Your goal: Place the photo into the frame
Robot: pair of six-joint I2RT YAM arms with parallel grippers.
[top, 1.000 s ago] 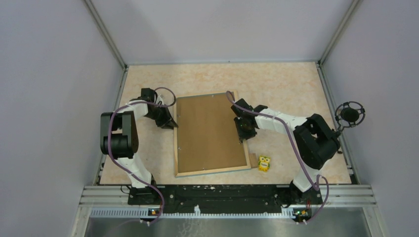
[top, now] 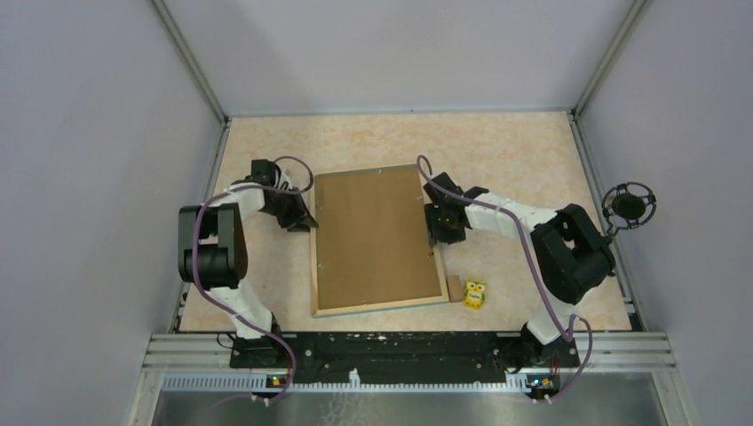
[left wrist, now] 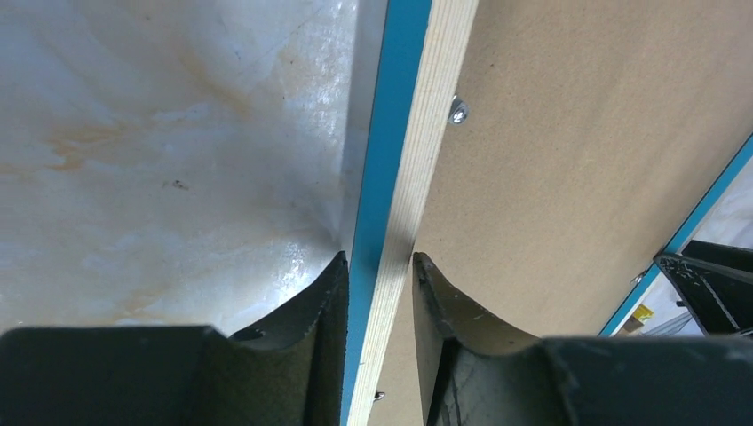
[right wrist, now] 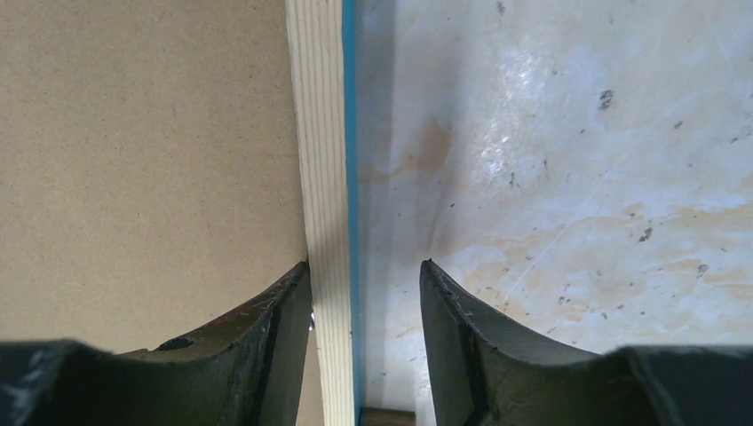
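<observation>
The picture frame (top: 314, 266) lies flat, its light wooden rails with blue outer edges around a brown backing panel (top: 377, 235). No photo can be made out. At the left rail (left wrist: 404, 186), my left gripper stands part open, one finger on each side; the fingertips are very close to the rail, and contact is hard to judge. Across the panel, my right gripper is open around the right rail (right wrist: 324, 177). Its inner fingertip is at the rail's inner edge, while the outer one is clearly apart from the wood.
By the frame's lower right corner are a small brown block (top: 455, 288) and a yellow toy figure (top: 475, 294). Small metal fasteners (left wrist: 458, 110) sit along the inner edge of the rails. Free table shows behind the frame and to its right.
The frame has shifted slightly left. My right gripper has moved a little right and away from the front edge; the left arm has barely moved.
</observation>
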